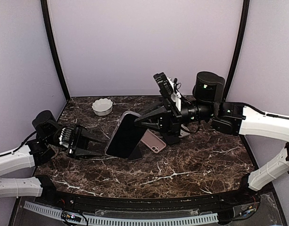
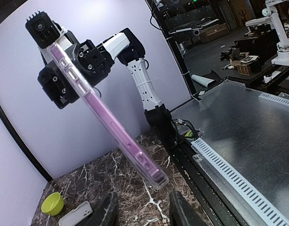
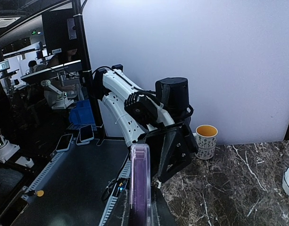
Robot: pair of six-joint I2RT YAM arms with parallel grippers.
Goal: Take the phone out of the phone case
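A dark-screened phone (image 1: 123, 138) in a clear case hangs tilted above the table in the top view, my right gripper (image 1: 140, 120) shut on its upper right edge. Seen edge-on, the cased phone (image 2: 113, 125) looks purple in the left wrist view, its lower end above my open left gripper. The case's edge (image 3: 140, 183) stands upright between the right fingers in the right wrist view. To the left of the phone's lower corner, my left gripper (image 1: 98, 147) has a gap between its fingers and touches nothing.
A pink phone case (image 1: 153, 141) and a dark flat phone or case (image 1: 136, 153) lie below the held phone. Behind stands a white bowl (image 1: 102, 107). A patterned mug (image 3: 206, 142) is near the left arm. The table's front is clear.
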